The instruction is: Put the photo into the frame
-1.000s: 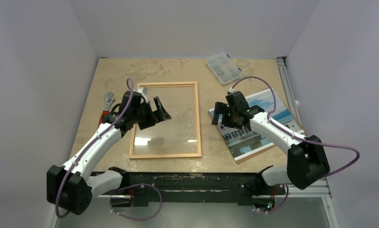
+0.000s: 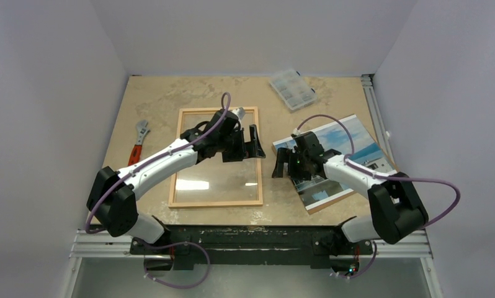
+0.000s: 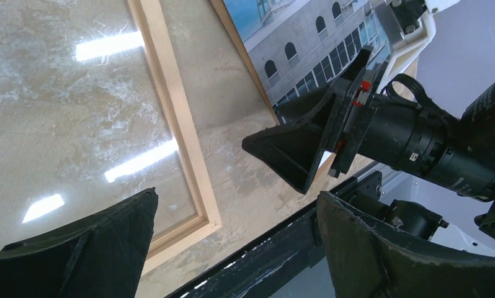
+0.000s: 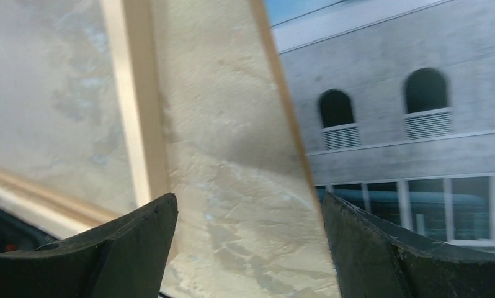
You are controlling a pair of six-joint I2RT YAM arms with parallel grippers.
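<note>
The photo (image 2: 356,139), a blue sky over a pale arcaded building on a thin board, lies at an angle on the right of the table. Left of it rests the empty wooden frame (image 2: 216,203), its clear pane showing the table beneath. Over the frame's right side hovers my left gripper (image 2: 257,141), open and empty. My right gripper (image 2: 280,162) is open at the photo's left edge, with nothing held. In the right wrist view that edge (image 4: 294,124) runs down towards the right finger (image 4: 381,261); whether they touch cannot be told. The right arm covers part of the photo.
A clear compartment box (image 2: 293,89) sits at the back. An adjustable wrench (image 2: 138,143) with a red handle lies left of the frame. A narrow strip of bare table separates frame and photo, and the two grippers are close together above it.
Over the last second my left gripper moved right, from mid-frame to the frame's right side. My right gripper shifted slightly left and nearer the front. The photo and frame stayed put.
</note>
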